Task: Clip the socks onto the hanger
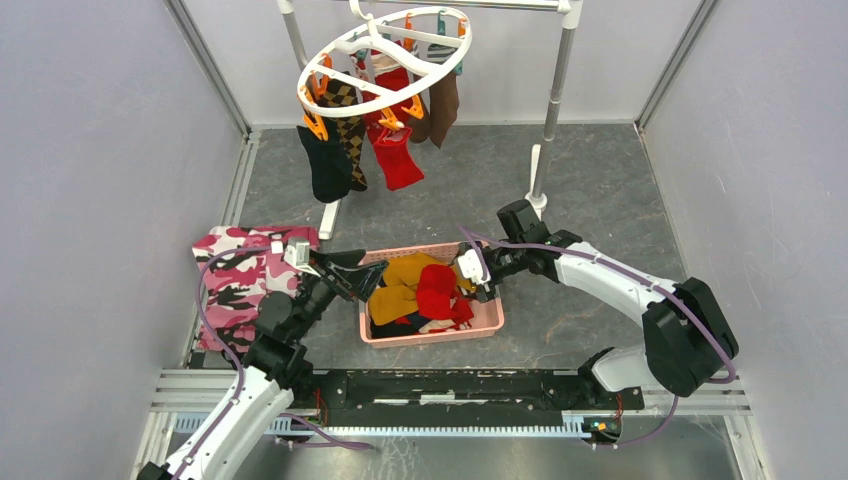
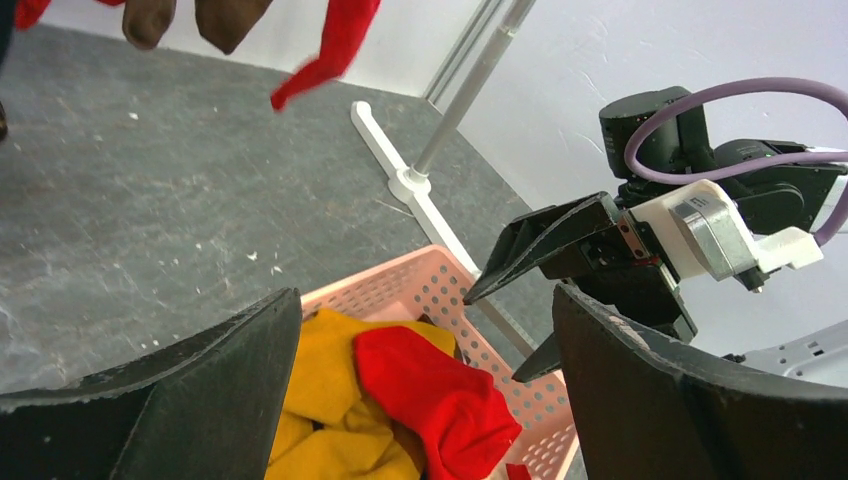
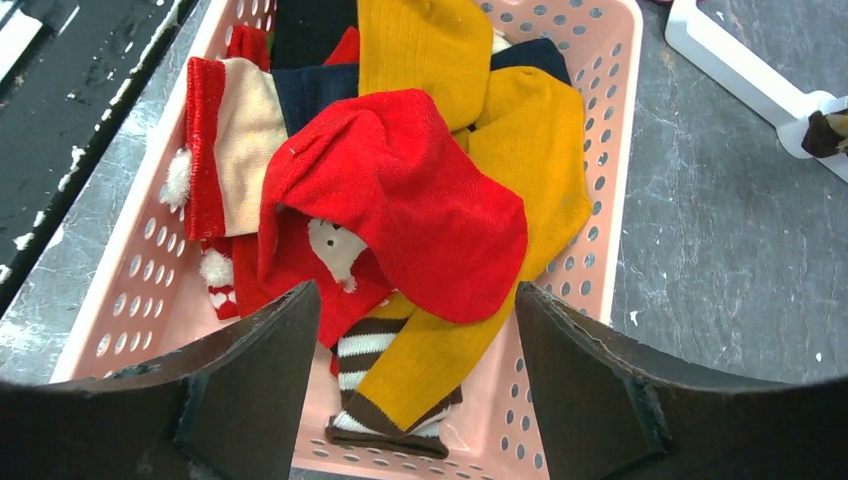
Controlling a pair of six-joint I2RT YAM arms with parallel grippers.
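Above the back of the workspace hangs the white round hanger (image 1: pixel 310 97), its orange clips holding several socks, among them a red sock (image 1: pixel 399 160) and a black sock (image 1: pixel 324 168). Below it, the pink basket (image 1: pixel 430 341) holds a loose pile. A red sock (image 3: pixel 400 190) lies on top, over mustard socks (image 3: pixel 540 150) and a brown-striped one (image 3: pixel 365 350). My right gripper is over the basket's right side, fingers apart and nothing between them. At the basket's left edge, my left gripper stands open and empty, facing the right one.
A pink camouflage cloth (image 1: pixel 225 290) lies on the floor at the left. The stand's right pole (image 1: pixel 556 95) rises behind the right arm. Grey floor (image 1: pixel 470 180) between basket and hanger is clear.
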